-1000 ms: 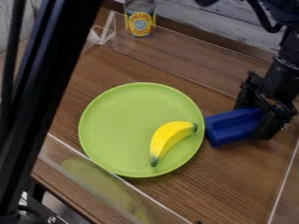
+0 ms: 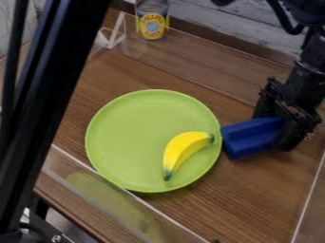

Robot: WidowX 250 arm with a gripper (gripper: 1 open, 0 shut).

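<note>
A yellow banana [image 2: 188, 148] lies on the right part of a green plate [image 2: 127, 136]. Just right of the plate, a blue oblong object [image 2: 248, 139] rests on the wooden counter. My black gripper [image 2: 284, 119] is low at the right, around the right end of the blue object. Its fingers are open, as far as the dark shapes show, and partly hide that end.
A metal can with a yellow label [image 2: 152, 19] stands at the back. A dark frame [image 2: 38, 95] runs down the left side, and a clear strip edges the counter's front. Bare wood [image 2: 203, 66] lies behind the plate.
The gripper has shifted very slightly at the right end of the blue object. The plate and banana are unchanged.
</note>
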